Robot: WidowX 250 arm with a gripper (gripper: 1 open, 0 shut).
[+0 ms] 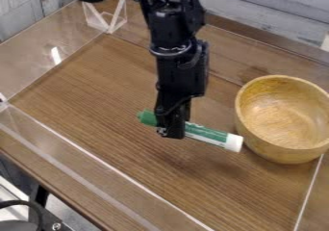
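A green tube with a white end (214,138) lies at a slant near the middle of the wooden table. My black gripper (172,127) is shut on it toward its green left part, with the white end sticking out to the lower right. The fingertips are dark and partly hide the tube.
A large yellow bowl (286,95) stands at the right, close beside the tube's white end. A clear plastic object stands at the back left. Transparent walls edge the table on the left. The left and front of the table (90,148) are clear.
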